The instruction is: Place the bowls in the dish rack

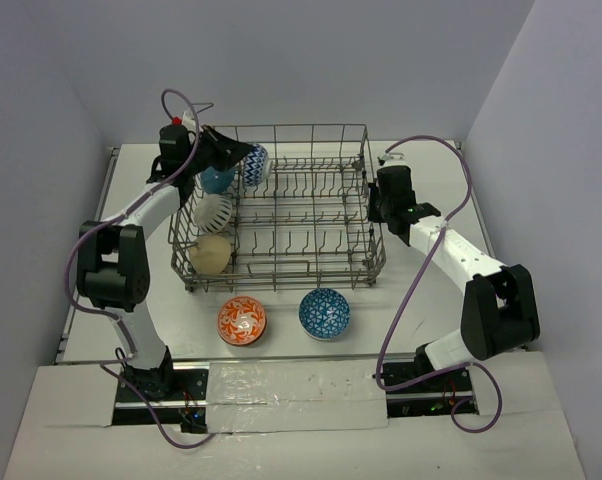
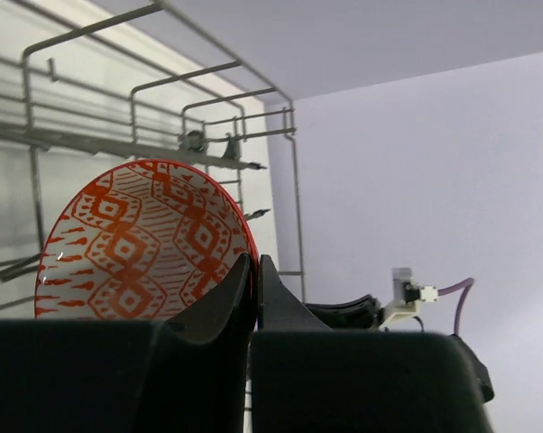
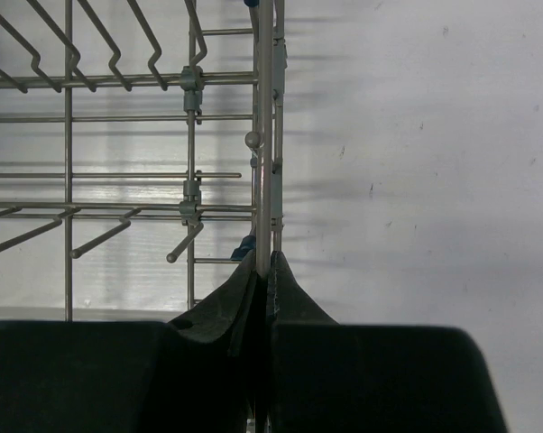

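Note:
My left gripper [image 1: 241, 150] is part open at the rim of a bowl [image 1: 257, 166], blue zigzag outside and red-patterned inside [image 2: 145, 244] in the left wrist view, at the back left of the dish rack [image 1: 311, 280]. A blue bowl [image 1: 217, 180], a white striped bowl [image 1: 212, 213] and a cream bowl [image 1: 210, 255] stand along the rack's left side. An orange bowl [image 1: 241, 321] and a blue patterned bowl [image 1: 324, 313] lie in front. My right gripper is shut on the rack's right side wire.
The rack's middle and right are empty. Grey walls stand at the back and both sides, with bare white surface right of the rack.

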